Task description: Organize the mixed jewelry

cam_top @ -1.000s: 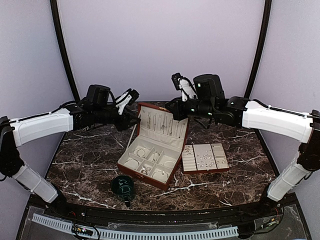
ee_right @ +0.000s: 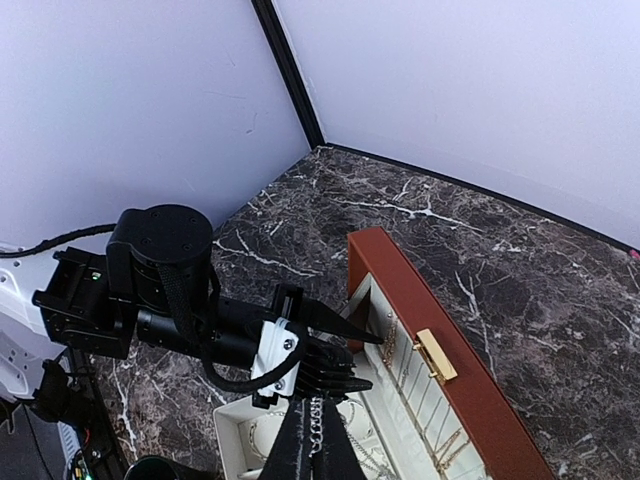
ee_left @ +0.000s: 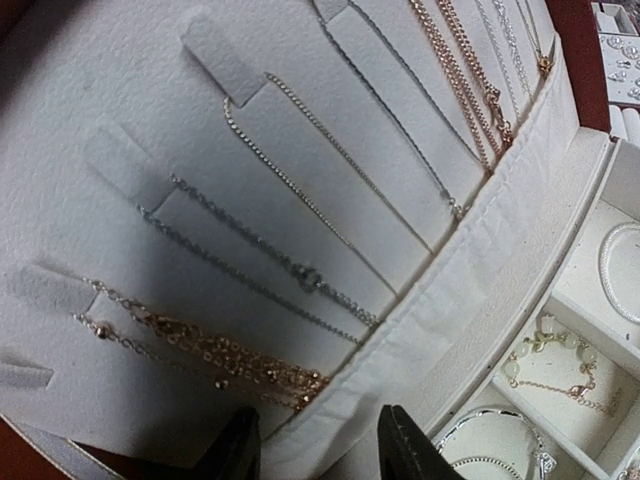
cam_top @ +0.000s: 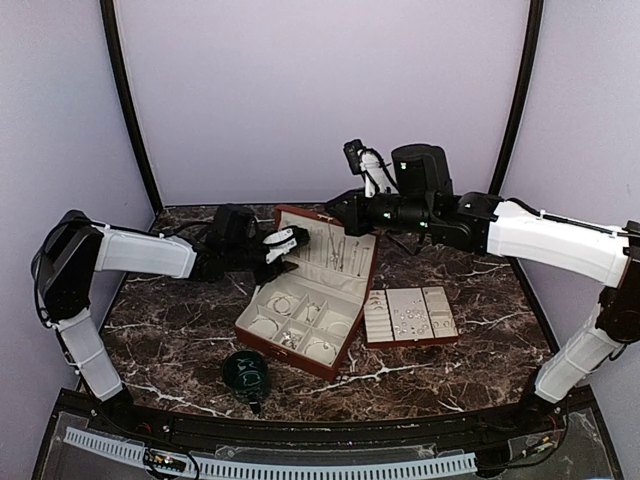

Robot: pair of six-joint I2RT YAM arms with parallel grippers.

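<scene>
An open brown jewelry box (cam_top: 349, 350) stands mid-table, its lid lined with hanging necklaces (ee_left: 260, 250) tucked into a pocket strip, its compartments holding bracelets (ee_left: 545, 360). My left gripper is at the lid's left, low by the pocket beside a rose-gold chain (ee_left: 220, 355), fingers apart, with nothing visible held. My right gripper (cam_top: 338, 208) hovers above the lid's top edge; in the right wrist view its dark fingers (ee_right: 340, 460) are shut, with a silvery patterned strip seen at them, unclear what.
A small tray (cam_top: 408, 336) of rings and small pieces lies right of the box. A dark round object (cam_top: 245, 375) sits at the front left. Bare marble table surrounds them.
My left gripper has moved down and rightward from above the box's left side to the lid's pocket. The right arm has barely moved; box and tray are unchanged.
</scene>
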